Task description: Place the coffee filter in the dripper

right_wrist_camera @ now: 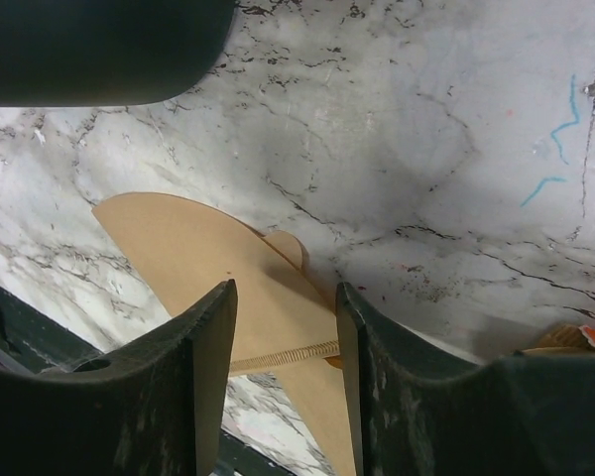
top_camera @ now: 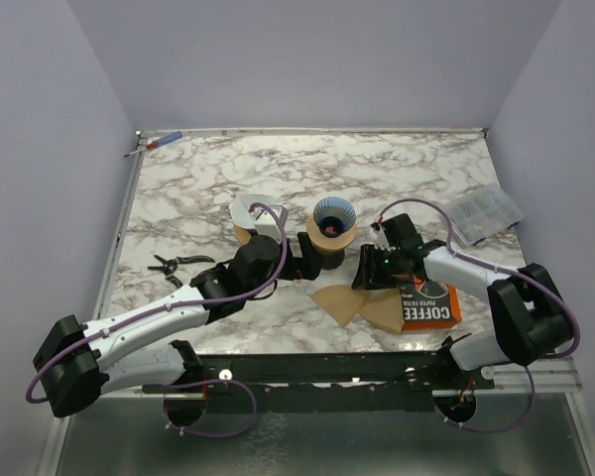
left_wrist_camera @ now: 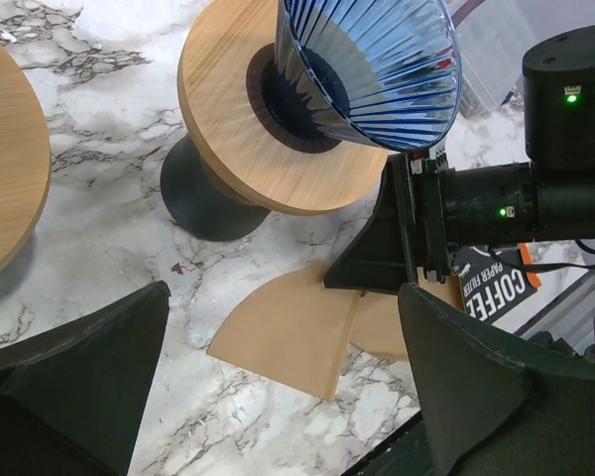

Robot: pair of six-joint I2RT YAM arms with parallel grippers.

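The blue glass dripper (top_camera: 332, 213) sits on a wooden stand at the middle. Brown paper filters (top_camera: 337, 302) (right_wrist_camera: 169, 233) lie fanned on the marble, left of the coffee filter box (top_camera: 431, 305). My right gripper (top_camera: 368, 273) is low over the filters; in the right wrist view its part-open fingers straddle a filter edge, not visibly closed on it. My left gripper (top_camera: 312, 253) is open beside the dripper stand, with nothing between its fingers.
A second stand with a white dripper (top_camera: 253, 206) is partly behind the left arm. Pliers (top_camera: 178, 266) lie at left, a clear organizer (top_camera: 481, 213) at right. The back of the table is clear but for a screwdriver at the left corner.
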